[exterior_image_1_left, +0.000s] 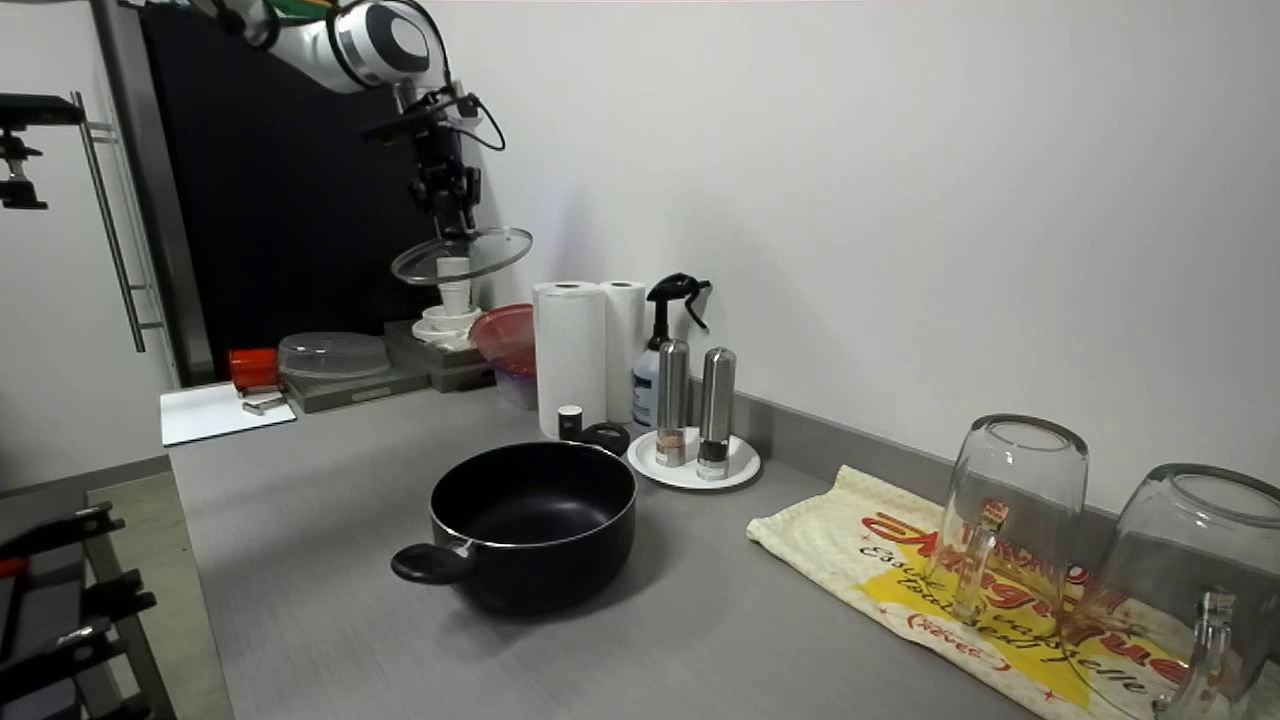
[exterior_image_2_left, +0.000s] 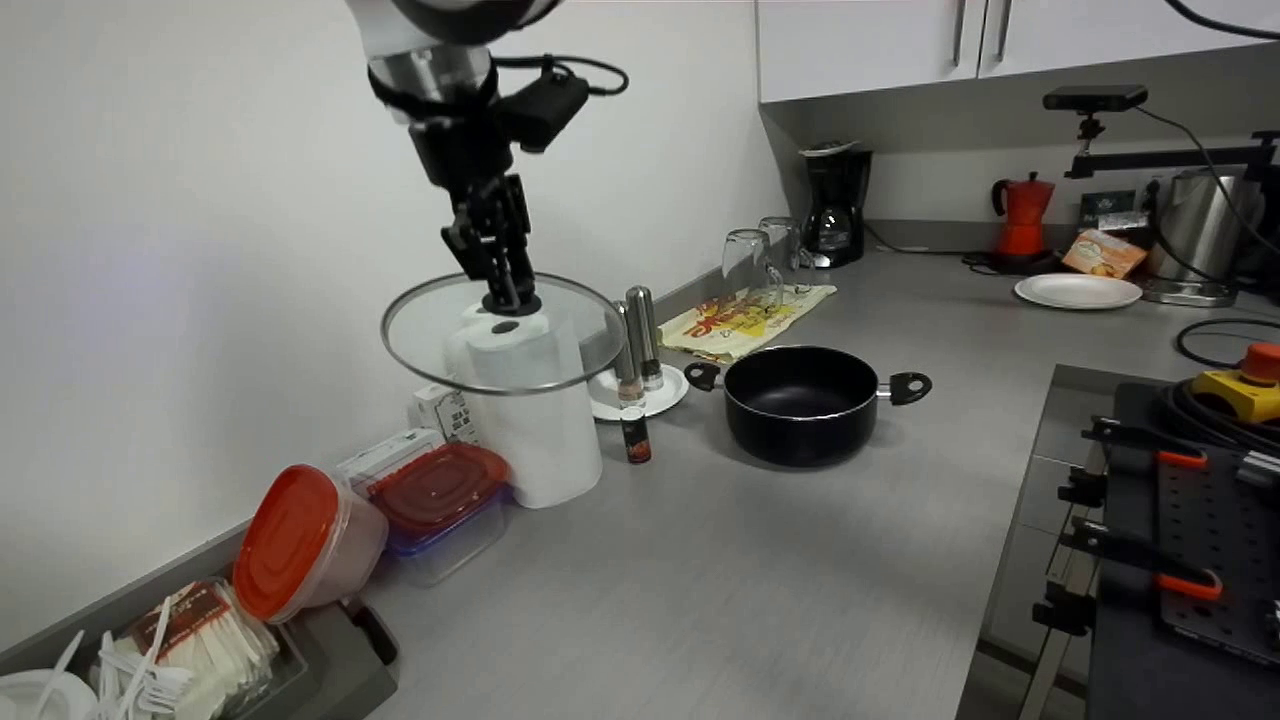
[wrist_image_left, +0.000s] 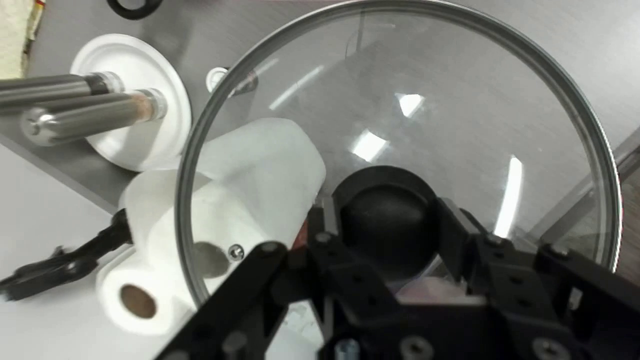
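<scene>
A round glass lid (exterior_image_1_left: 509, 248) with a metal rim hangs high above the counter, left of the paper towel rolls in exterior view 1. My gripper is shut on its black knob (wrist_image_left: 387, 234), as the wrist view shows from above. In exterior view 2 the lid (exterior_image_2_left: 414, 342) looks slightly tilted, and the gripper (exterior_image_2_left: 513, 300) points down onto its middle. The black two-handled pot (exterior_image_1_left: 534, 528) stands uncovered on the counter, well apart from the lid; its inside looks empty.
Paper towel rolls (exterior_image_1_left: 571, 360), a spray bottle (exterior_image_1_left: 648, 372) and a white plate (exterior_image_2_left: 668, 390) with two grinders line the wall. Red-lidded containers (exterior_image_2_left: 292, 540) sit near the lid's side. Glass mugs (exterior_image_1_left: 1020, 516) stand on a cloth. Counter in front of the pot is clear.
</scene>
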